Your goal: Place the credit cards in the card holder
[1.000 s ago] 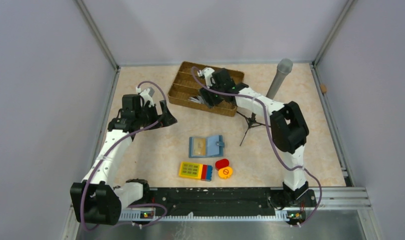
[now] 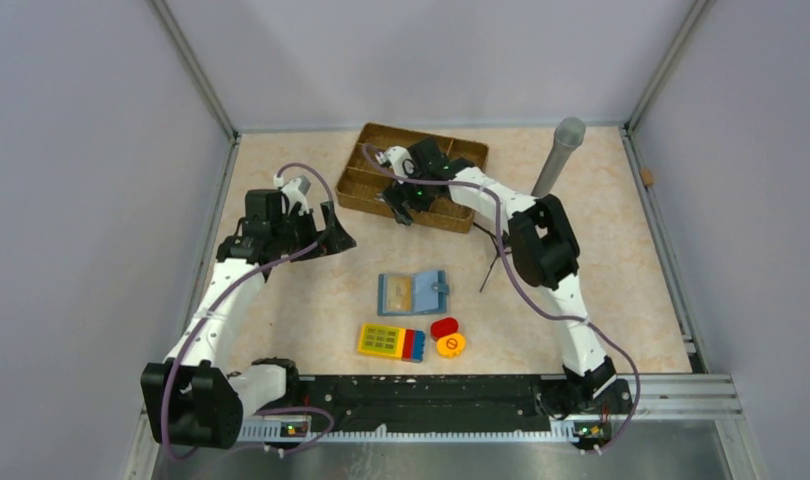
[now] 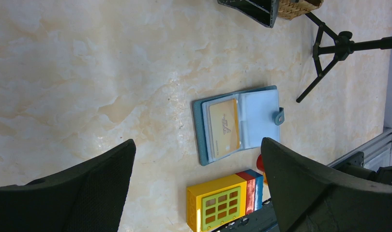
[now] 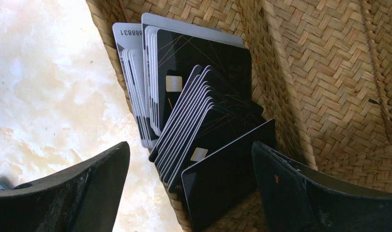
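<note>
Several black and grey credit cards (image 4: 203,53) lie overlapping in the front compartment of the woven basket (image 4: 329,77). Closest to the right fingertips is a single black card (image 4: 223,176), slanted over the others. My right gripper stands open above these cards, its fingers apart and nothing held. Open on the table lies the blue card holder (image 3: 199,130), with a gold card (image 3: 224,126) in its left-hand pocket and its clasp tab to the right. Up and left of the holder, my left gripper (image 2: 336,230) is open and empty over bare table.
A yellow toy block phone (image 2: 383,341) and red and yellow toy pieces (image 2: 450,345) sit in front of the holder. The microphone (image 2: 559,155) on a tripod stand rises right of the basket. Bare table lies left of the holder.
The right gripper has moved a little to the left over the basket's front compartment, its arm swinging left too. The left arm, holder and toys look unmoved.
</note>
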